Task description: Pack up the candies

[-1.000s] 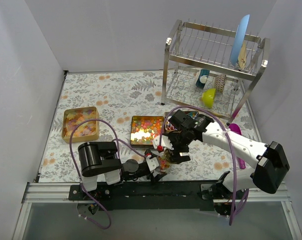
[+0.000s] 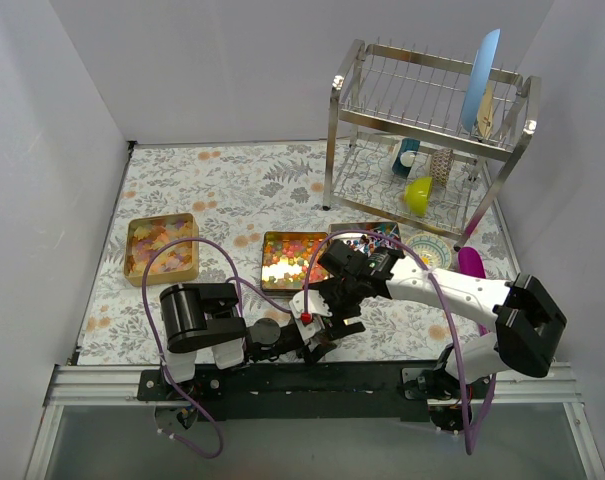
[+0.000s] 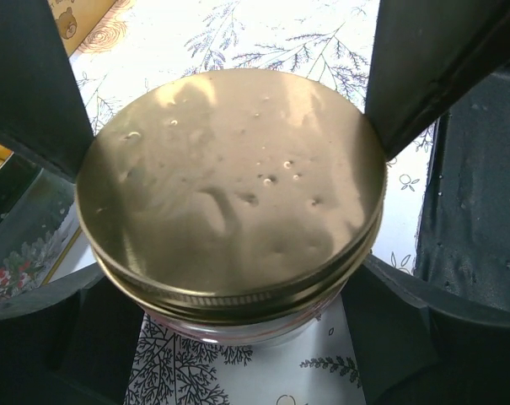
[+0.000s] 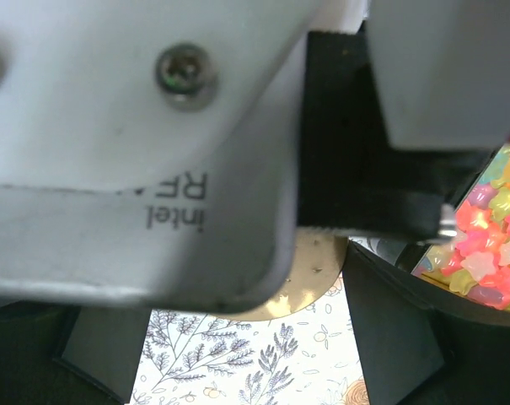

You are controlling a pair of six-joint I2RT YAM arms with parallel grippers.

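Note:
A jar with a dented gold lid stands upright in the left wrist view, its clear body mostly hidden below. My left gripper is open around the jar, a dark finger on either side. From the top of that view, the right gripper's fingers reach down astride the lid. My right gripper is open over the jar; the left arm's camera housing covers much of its view, and only a sliver of lid shows. Colourful star-shaped candies fill a tray behind the jar.
At the left stands a box of orange and yellow pieces. A dark box with mixed wrappers sits at the rack's foot. The metal dish rack occupies the back right. Both arms crowd together at the front middle; the back left is clear.
My right arm has moved left and slightly forward, bringing its gripper over the jar, which it now hides from above. The left arm has shifted only slightly.

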